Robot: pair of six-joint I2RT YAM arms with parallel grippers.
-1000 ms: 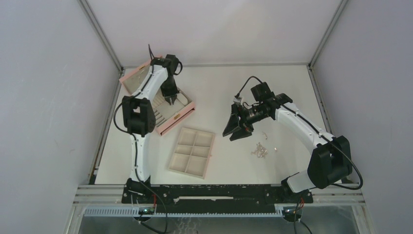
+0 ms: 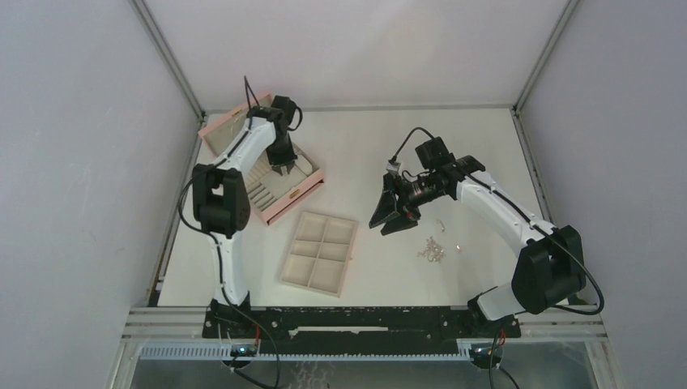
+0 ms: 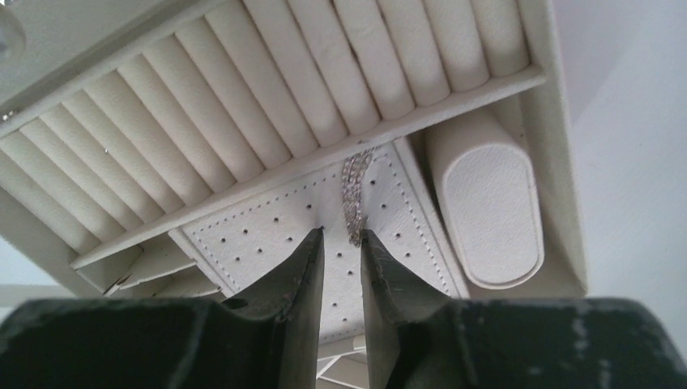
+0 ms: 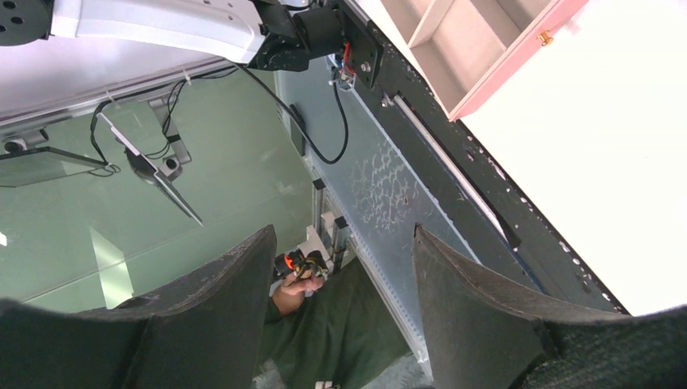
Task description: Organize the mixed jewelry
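Note:
Inside the pink jewelry box (image 2: pixel 307 191) at the back left, my left gripper stands part open over the perforated earring panel (image 3: pixel 267 235). A sparkling silver chain piece (image 3: pixel 354 190) lies on that panel. Its lower end is close to the right fingertip; whether they touch, I cannot tell. My right gripper is open and empty above the table's middle. Right of it in the top view lie a small tangled jewelry pile (image 2: pixel 433 250) and a few loose pieces, including a small piece (image 2: pixel 458 247).
A pink-edged tray (image 2: pixel 353 248) with several empty compartments sits in front of the box. Beside the panel are ring rolls (image 3: pixel 304 73) and a padded oval holder (image 3: pixel 494 215). The table between box and right gripper is clear.
My left arm has shifted slightly toward the front left, its gripper still over the box. The right arm, tray and jewelry pile look unmoved.

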